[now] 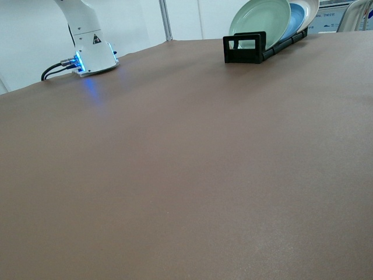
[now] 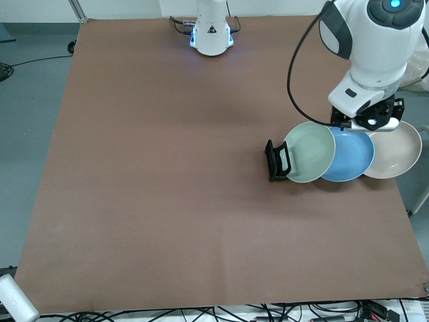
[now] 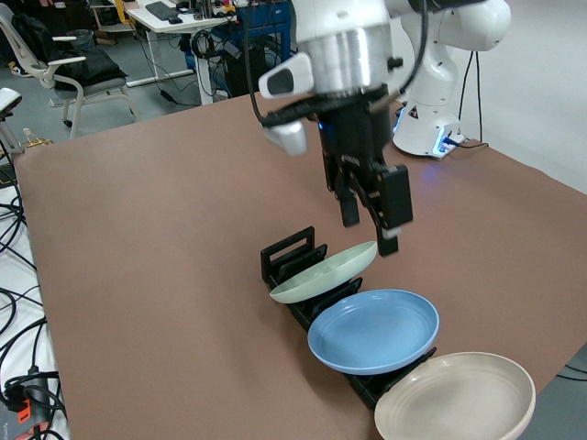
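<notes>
A black dish rack holds three tilted plates in a row: a green plate, a blue plate and a cream plate. My black gripper hangs from the arm just above the rack, near the top of the green plate in the right view, with its two fingers apart and nothing seen between them. In the left view it is mostly hidden behind the arm's white housing, over the plates. The top view does not show it.
My own white arm base stands at the back of the brown table. The table is otherwise clear. Cables lie beyond the near edge.
</notes>
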